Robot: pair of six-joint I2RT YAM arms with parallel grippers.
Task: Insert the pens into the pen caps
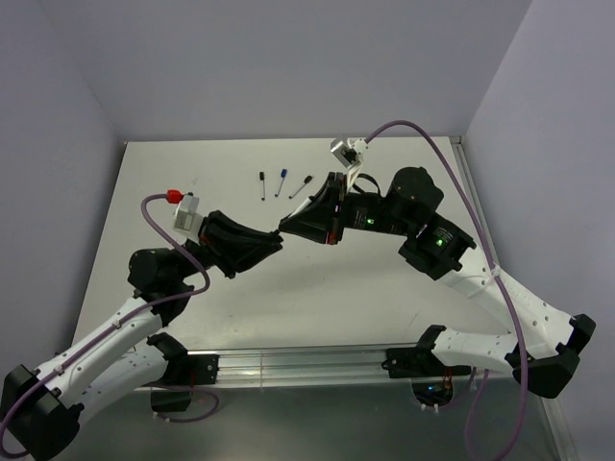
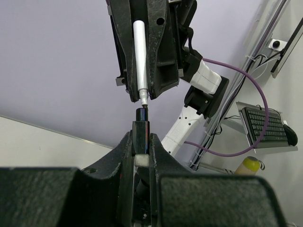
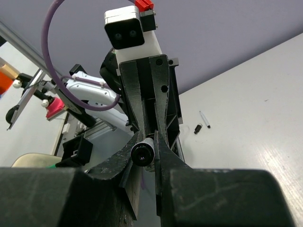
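Observation:
My left gripper is shut on a black pen cap (image 2: pixel 141 130), which points upward in the left wrist view. Just above it, my right gripper is shut on a white pen (image 2: pixel 140 56). The pen's dark tip comes right to the cap's mouth, slightly to its right there; I cannot tell whether they touch. From the right wrist view, the same pen (image 3: pixel 143 152) appears end-on, hiding the cap. Seen from above, the left gripper (image 1: pixel 280 238) and right gripper (image 1: pixel 282 227) meet over the middle of the table.
Several more pens lie towards the back of the white table (image 1: pixel 384 298): a black-capped pen (image 1: pixel 262 186), a blue-capped pen (image 1: pixel 282 181) and another black-capped pen (image 1: pixel 301 186). The table's front half is clear except for a loose pen and a black cap beneath my left arm.

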